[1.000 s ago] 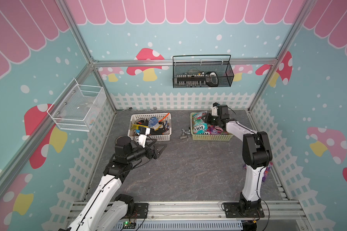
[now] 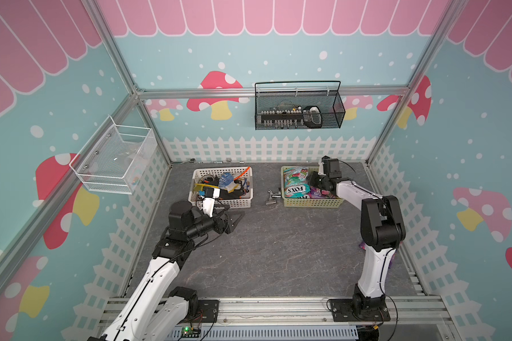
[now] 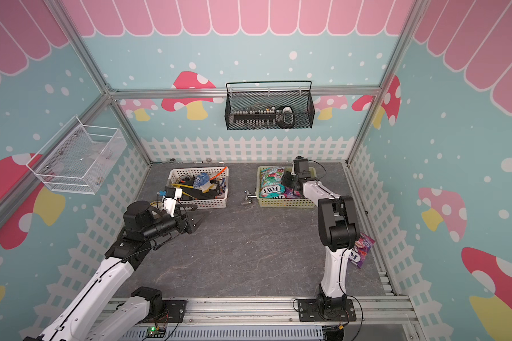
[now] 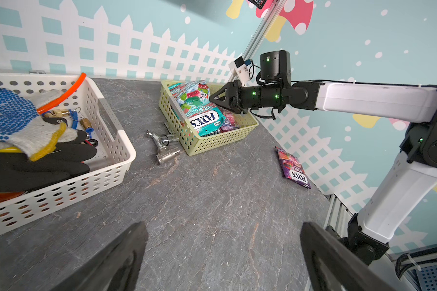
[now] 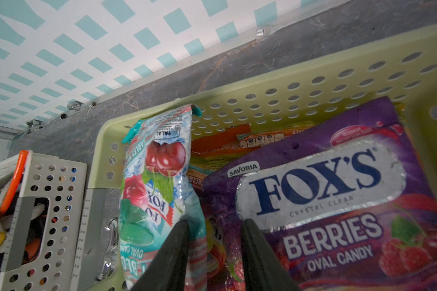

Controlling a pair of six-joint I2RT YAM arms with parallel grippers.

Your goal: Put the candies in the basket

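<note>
The green basket (image 2: 307,202) at the back right holds several candy bags. At its left end stands the teal mint bag (image 5: 153,203), inside the basket and leaning on the wall. The purple berries bag (image 5: 315,194) lies flat to its right. My right gripper is open over the basket, its left finger close against the mint bag, which is no longer pinched between the fingers. Another purple candy bag (image 4: 292,168) lies on the table at the right, partly behind the right arm in the top views. My left gripper stands wide open and empty over bare table.
A white basket (image 2: 222,203) with gloves and tools stands at the back left. Metal fittings (image 4: 163,146) lie between the baskets. A black wire basket (image 2: 299,119) hangs on the back wall, a white one (image 2: 116,162) at left. The middle of the table is clear.
The mint bag has settled lower in the basket. The right arm has shifted slightly right and down; the left gripper stays open.
</note>
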